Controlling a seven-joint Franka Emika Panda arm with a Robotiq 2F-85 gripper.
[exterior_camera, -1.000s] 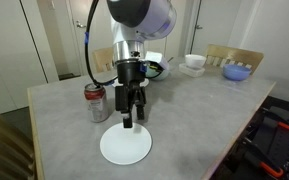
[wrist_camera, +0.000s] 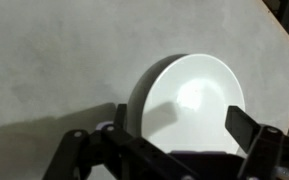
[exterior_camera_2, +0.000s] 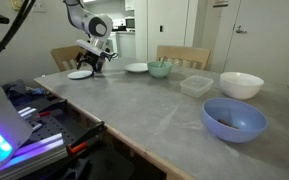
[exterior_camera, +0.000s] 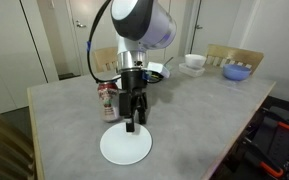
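Note:
A round white plate [exterior_camera: 126, 148] lies flat on the grey table, close below my gripper [exterior_camera: 135, 122]. From the wrist, the gripper is open: its dark fingers stand wide apart, one near the plate's left rim and the other over its right side. Only the smooth plate [wrist_camera: 196, 98] shows between them, and no object is held. A red and silver can [exterior_camera: 108, 101] stands just left of the arm, partly covered by it. Exterior view 2 shows the plate [exterior_camera_2: 80, 75] at the table's far end, beside the arm.
Beyond the arm sit a white bowl [exterior_camera: 192, 61] and a blue bowl [exterior_camera: 236, 72]. In exterior view 2, a green bowl [exterior_camera_2: 159, 70], a clear container [exterior_camera_2: 197, 86] and a large white bowl [exterior_camera_2: 241, 86] line the table's back. Its middle is free.
The can appears farther right, close against the arm, where before it stood clear of it. My gripper has shifted only slightly above the plate, which has stayed in place.

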